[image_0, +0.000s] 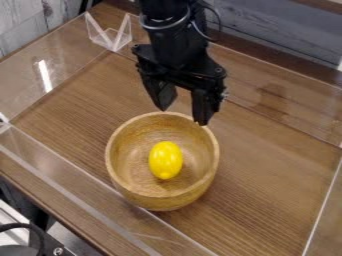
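Note:
My black gripper (182, 100) hangs from the top of the view over the middle of the wooden surface, above the back edge of an oval tan bowl (128, 170). Its two fingers stand apart, with nothing seen between them. A yellow egg-shaped object (166, 160) lies in the bowl, below and in front of the gripper.
The wooden surface (267, 190) is clear to the right and left of the bowl. A clear plastic piece (110, 30) lies at the upper left edge. A black cable (27, 235) is at the lower left corner.

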